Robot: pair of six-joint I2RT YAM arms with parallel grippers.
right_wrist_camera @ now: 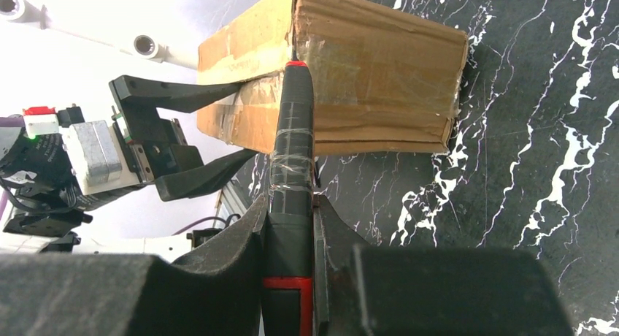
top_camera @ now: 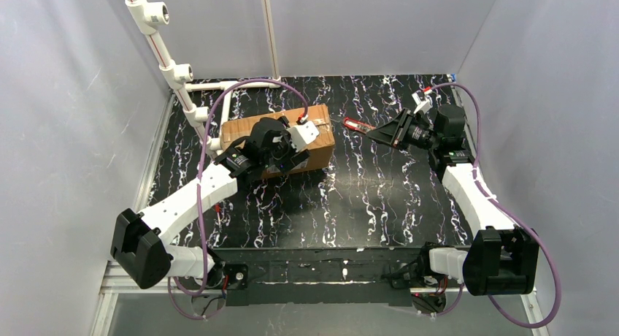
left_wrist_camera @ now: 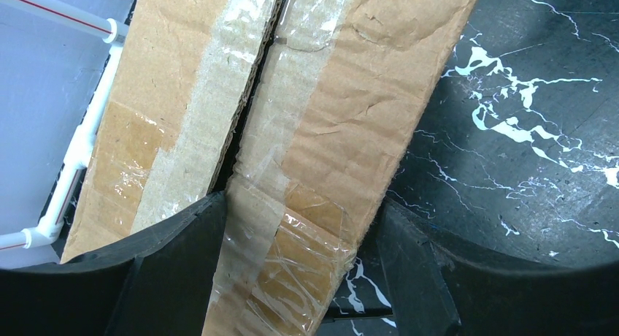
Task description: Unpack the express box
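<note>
The cardboard express box (top_camera: 321, 139) lies on the dark marbled table, its taped seam showing as a dark slit in the left wrist view. My left gripper is over the box, part open, one finger at the seam and the other beside the box's outer edge. My right gripper is shut on a red-and-black box cutter (top_camera: 358, 126), held to the right of the box and pointing at it. In the right wrist view the cutter's body covers part of the box.
A white pipe frame (top_camera: 186, 77) stands along the left and back, close behind the box. The table's right and front areas (top_camera: 372, 204) are clear.
</note>
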